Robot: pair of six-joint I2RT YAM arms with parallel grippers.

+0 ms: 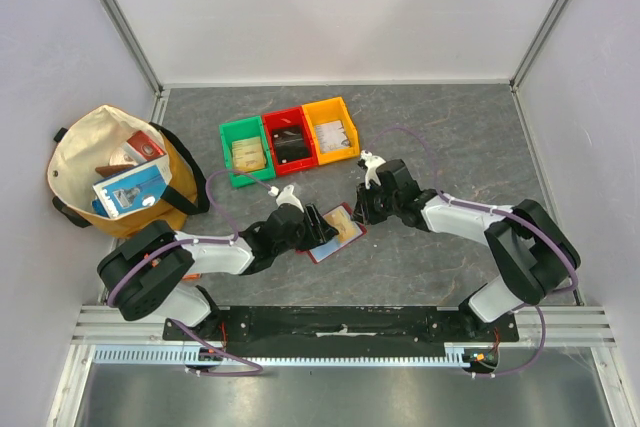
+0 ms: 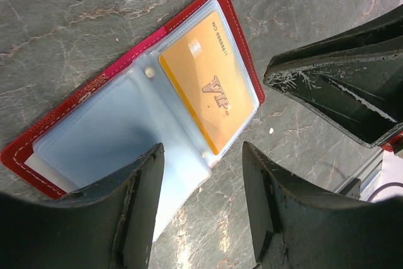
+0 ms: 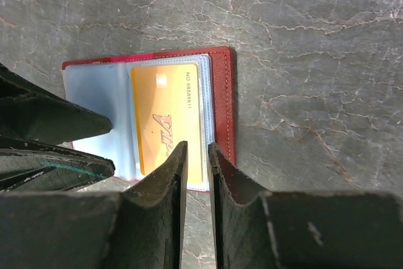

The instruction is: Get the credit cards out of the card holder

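Observation:
The card holder, with a dark red border (image 2: 167,26) and pale clear sleeves (image 3: 94,96), lies spread on the table. A yellow card (image 2: 211,80) sits inside its end sleeve, fully in view. My left gripper is open over the pale sleeves, with nothing between its fingers. Just past the card end of the holder is my right gripper (image 1: 366,215). Its fingers (image 3: 178,168) are nearly together with a narrow gap, in which I see only the holder behind. In the right wrist view, the left fingers (image 3: 63,118) cover part of the holder.
Behind the holder stand green (image 1: 226,130), red (image 1: 313,159) and yellow (image 1: 351,150) trays, with items inside. A tan bag (image 1: 185,172) of boxes is at the left. The table's right side is clear.

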